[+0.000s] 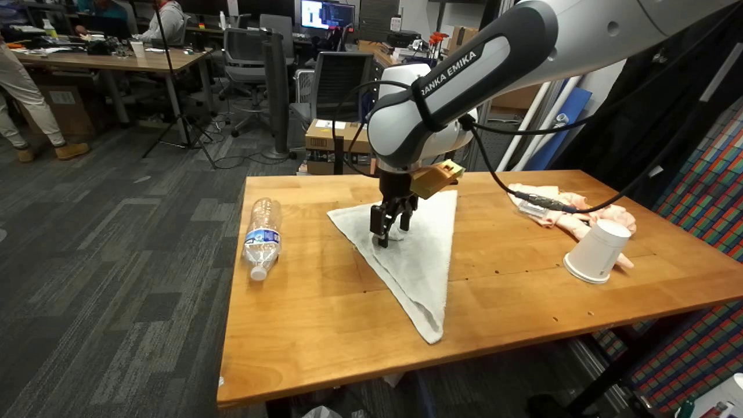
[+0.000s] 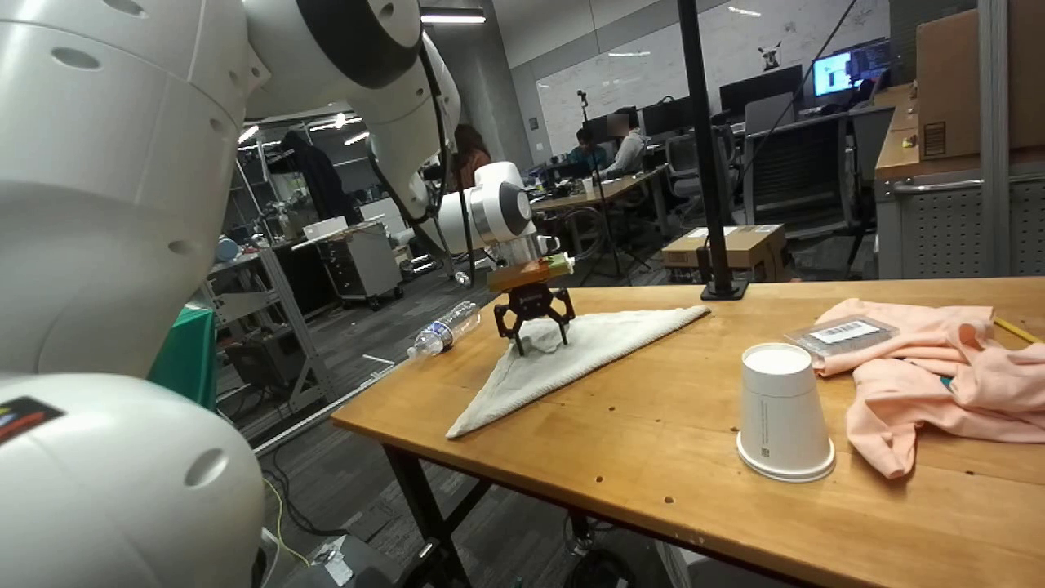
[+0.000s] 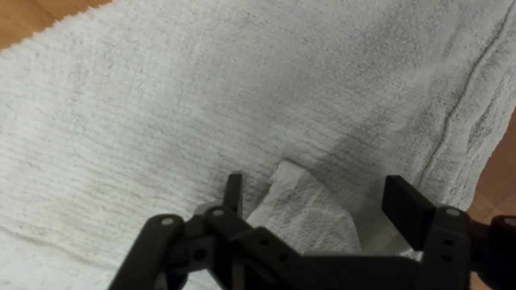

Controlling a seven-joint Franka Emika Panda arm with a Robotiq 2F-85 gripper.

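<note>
A white towel lies folded into a rough triangle on the wooden table. Over its middle my gripper points down, its fingers apart, with fingertips low at the cloth. In the wrist view a raised tuck of the towel stands between the two fingers, nearer the left one. Clear gaps show beside it, so the cloth is not pinched. Whether the fingertips touch the towel, I cannot tell.
A clear plastic bottle lies at the table's left edge. An upside-down white cup stands on the other side, beside a crumpled peach cloth with a clear packet. Bare tabletop separates towel and cup.
</note>
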